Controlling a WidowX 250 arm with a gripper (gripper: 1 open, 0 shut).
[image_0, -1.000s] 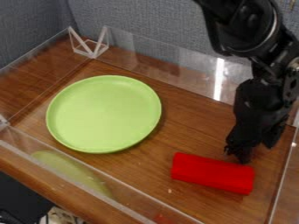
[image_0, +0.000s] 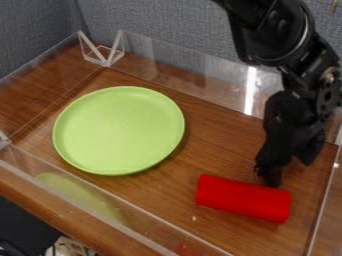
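Note:
A red cylinder (image_0: 242, 198) lies on the wooden floor of a clear-walled box, toward the front right. My black gripper (image_0: 273, 172) points down just above and behind the cylinder's right half; by the view it is open, though its fingers are dark and partly overlap, and nothing shows held between them. A green plate (image_0: 118, 129) lies on the left part of the floor.
Clear walls surround the floor (image_0: 207, 130), with a white wire-like bracket (image_0: 100, 50) at the back left corner. The green plate's pale reflection (image_0: 74, 192) shows at the front left, in the clear wall. The middle floor is bare.
My gripper has shifted very slightly near the red cylinder. The cylinder and plate have not visibly moved.

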